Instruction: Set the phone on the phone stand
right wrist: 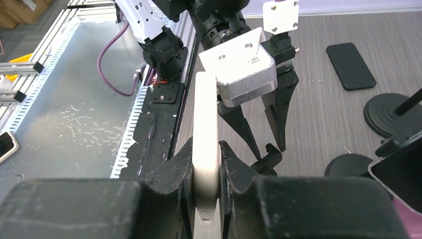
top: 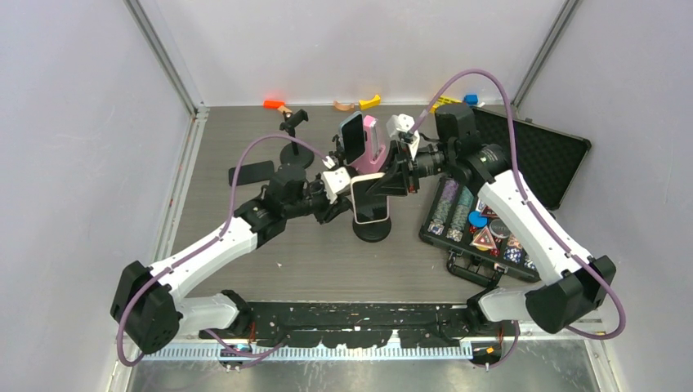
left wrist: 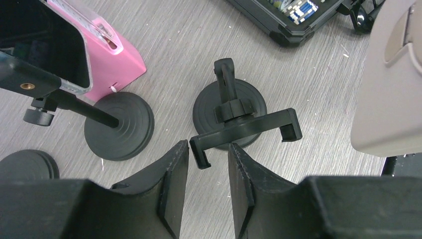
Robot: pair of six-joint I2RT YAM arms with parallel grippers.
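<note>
A white-cased phone [top: 369, 204] is held upright in my right gripper, which is shut on its edge; in the left wrist view the pale case [left wrist: 385, 109] fills the right side. An empty black phone stand [left wrist: 241, 127] with a bracket on a round base sits in front of my left gripper, whose fingertips stand part open at the bracket's left end; whether they touch it is unclear. In the top view the phone covers much of that stand.
Another stand holds a phone [top: 353, 137] beside a pink object [top: 372, 151]. An open case [top: 482, 229] lies right. A black phone [top: 251, 172] and a further stand [top: 297, 155] are at left. The front table area is clear.
</note>
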